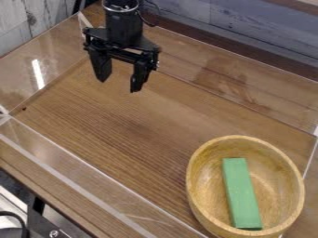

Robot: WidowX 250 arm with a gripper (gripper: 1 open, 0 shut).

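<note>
My black gripper (121, 65) hangs over the back left of the wooden table, its two fingers apart, with nothing visible between them. At the front right sits a round yellow bowl (209, 177) with a green rectangular block (240, 193) lying inside it.
The wooden table (137, 139) is clear through its middle and front left. A pale grey wall (236, 28) runs along the back. Clear plastic panels border the left side, with a dark cable at the lower left corner.
</note>
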